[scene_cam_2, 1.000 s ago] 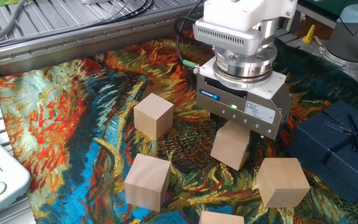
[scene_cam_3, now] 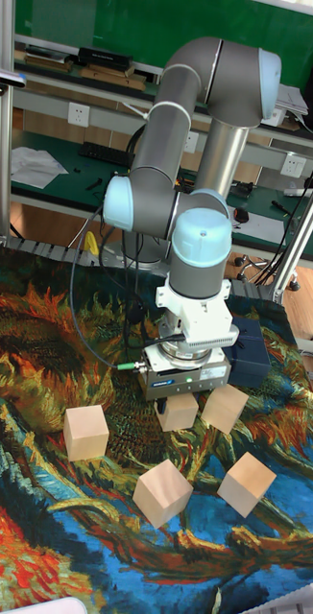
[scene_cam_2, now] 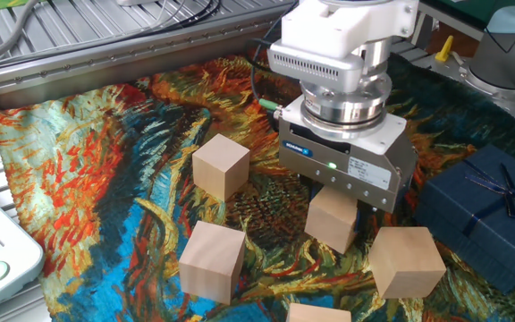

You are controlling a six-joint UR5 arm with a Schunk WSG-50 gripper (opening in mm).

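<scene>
My gripper [scene_cam_2: 336,207] points down at the right of centre, with a pale wooden cube [scene_cam_2: 331,222] under its body. In exterior view 3 a dark finger [scene_cam_3: 160,406] shows at the left side of this cube [scene_cam_3: 178,413]; the other finger is mostly hidden. The cube has shifted along with the gripper, which looks shut on it. Other plain wooden cubes stand apart on the cloth: one at the back left [scene_cam_2: 221,167], one at the front left [scene_cam_2: 212,262], one at the right [scene_cam_2: 406,262], and one cut off at the bottom edge [scene_cam_2: 318,313].
A dark blue box with a ribbon [scene_cam_2: 490,210] stands right of the gripper. The painted cloth [scene_cam_2: 79,170] is otherwise clear on the left, towards a white device at the edge. A metal rail [scene_cam_2: 105,70] runs along the back.
Over the last second my gripper has moved slightly left and down in exterior view 2. The cube beneath it has shifted down as well; the other cubes have stayed put.
</scene>
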